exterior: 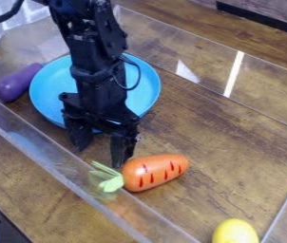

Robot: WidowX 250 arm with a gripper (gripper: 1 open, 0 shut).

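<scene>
My black gripper (103, 140) hangs low over the wooden table, open, just up and left of a toy carrot (154, 172). The carrot is orange with dark stripes and has pale green leaves at its left end, lying by the clear plastic strip. A light blue bowl (49, 89) sits behind my arm, partly hidden by it.
A purple eggplant (17, 82) lies left of the bowl. A yellow lemon (235, 232) is at the bottom right. Clear plastic strips border the work area. The wooden table (222, 133) is otherwise free on the right.
</scene>
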